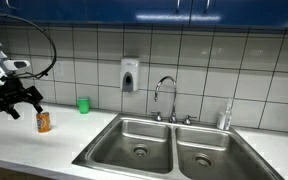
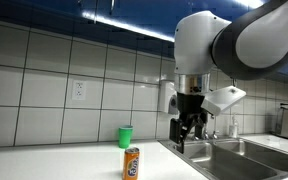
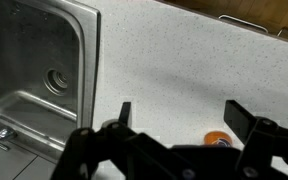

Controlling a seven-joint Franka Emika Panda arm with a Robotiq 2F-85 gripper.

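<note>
An orange can (image 1: pixel 43 122) stands upright on the white counter, with a green cup (image 1: pixel 83 104) farther back near the tiled wall. My gripper (image 1: pixel 25 105) is above the counter, just left of the can in exterior view 1. The wrist view looks down past the gripper: its two dark fingers are spread wide, with counter and the can's top between them. There, the can's top (image 3: pixel 217 138) shows near the right finger, partly covered by the gripper body. In exterior view 2 the can (image 2: pixel 131 163) is clear of the gripper (image 2: pixel 191 138).
A double steel sink (image 1: pixel 169 150) with a tall faucet (image 1: pixel 165 95) takes up the counter's middle. A soap bottle (image 1: pixel 225 115) stands behind it, and a dispenser (image 1: pixel 130 74) hangs on the wall. Between can and sink the counter is free.
</note>
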